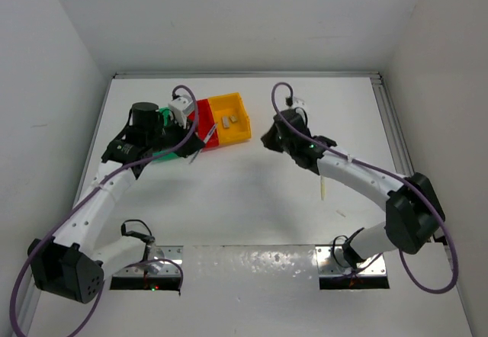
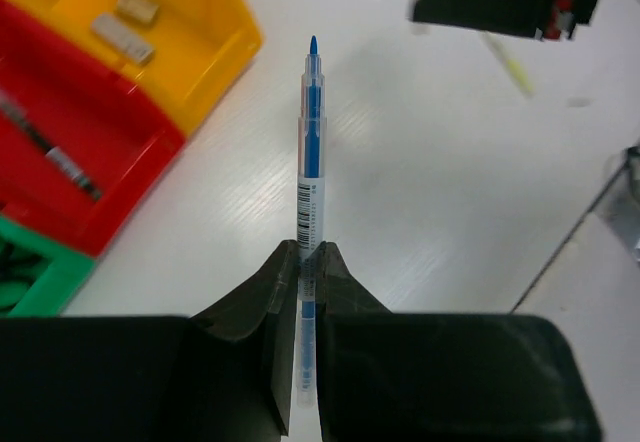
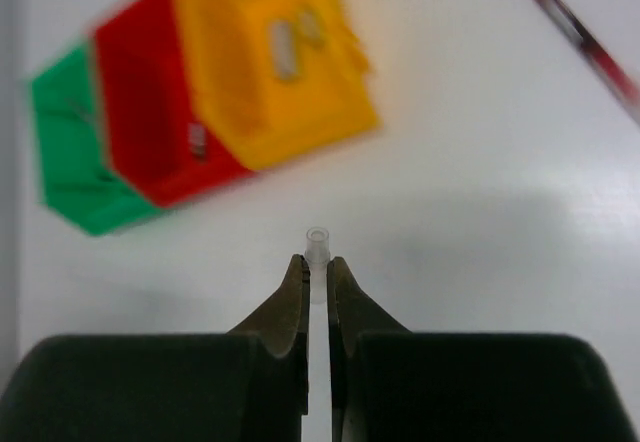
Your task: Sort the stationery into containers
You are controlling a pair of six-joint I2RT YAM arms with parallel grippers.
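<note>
In the left wrist view, my left gripper is shut on a clear pen with a blue core [image 2: 311, 152], tip pointing away. Seen from the top, this pen [image 1: 211, 133] slants across the red bin [image 1: 216, 140] and extends over the table in front. My right gripper is shut on a small clear cap-like piece [image 3: 317, 247]; the fingers hide part of it. That gripper hangs above the table, right of the yellow bin [image 1: 245, 114]. A black pen [image 2: 60, 157] lies in the red bin. The yellow bin holds two small blocks [image 2: 122, 38].
A green bin [image 1: 165, 156], partly behind the left arm, adjoins the red one. A red pen [image 3: 585, 47] and a yellow pen [image 1: 322, 188] lie on the right of the table, with a small pale piece [image 1: 340, 213] near the latter. Table centre is clear.
</note>
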